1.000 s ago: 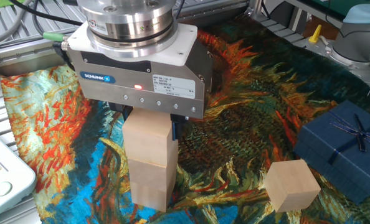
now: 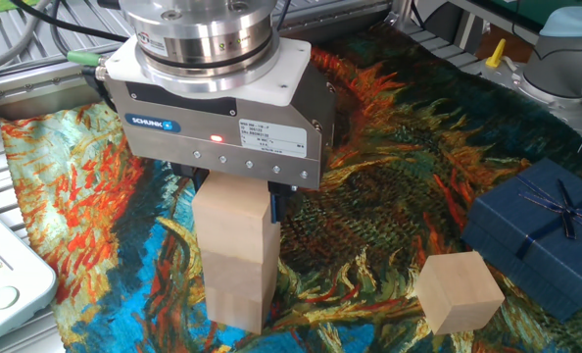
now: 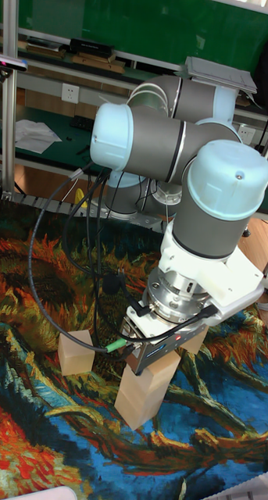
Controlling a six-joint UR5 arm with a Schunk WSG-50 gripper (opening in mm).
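Observation:
Two pale wooden blocks stand one on the other as a tower in the middle of exterior view 2, an upper block (image 2: 236,218) on a lower block (image 2: 236,292). My gripper (image 2: 234,191) points down over it, its dark fingers (image 2: 279,203) at opposite sides of the upper block. They look shut on that block; the far finger is partly hidden. The lower block rests on the cloth, and no clear gap shows between the two. In exterior view 3 the tower (image 3: 144,400) stands beneath the gripper body, which hides the fingers.
A loose wooden block (image 2: 459,292) sits right of the tower, near a blue ribboned box (image 2: 541,235). Exterior view 3 shows another block (image 3: 76,355) at the left. A white device (image 2: 7,279) lies at the left edge. The painted cloth (image 2: 369,186) is clear between it and the tower.
The gripper, the lower block and the loose block look unmoved.

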